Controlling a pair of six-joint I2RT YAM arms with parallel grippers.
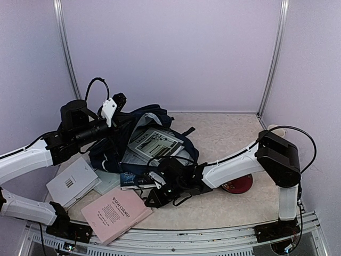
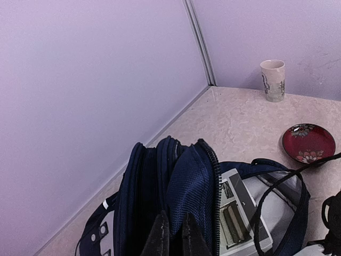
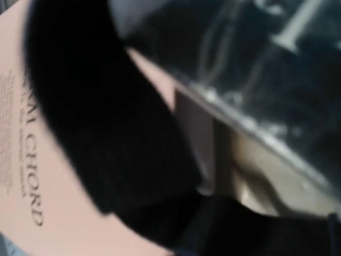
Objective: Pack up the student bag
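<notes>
The navy bag (image 1: 98, 157) lies open at the back left with books (image 1: 157, 144) inside. My left gripper is shut on the bag's navy fabric (image 2: 189, 186) at its zipped edge. My right gripper (image 1: 152, 198) is low in front of the bag, beside the pink WARM CHORD book (image 1: 109, 213) and a dark blue book (image 1: 130, 181). The right wrist view is blurred, with black strap-like shapes over the pink book; its fingertips are unclear. White notebooks (image 1: 72, 184) lie at the left.
A red floral dish (image 2: 308, 136) sits at the right, partly behind my right arm in the top view. A white cup (image 2: 273, 82) stands at the back right. The back of the table between the bag and the cup is clear.
</notes>
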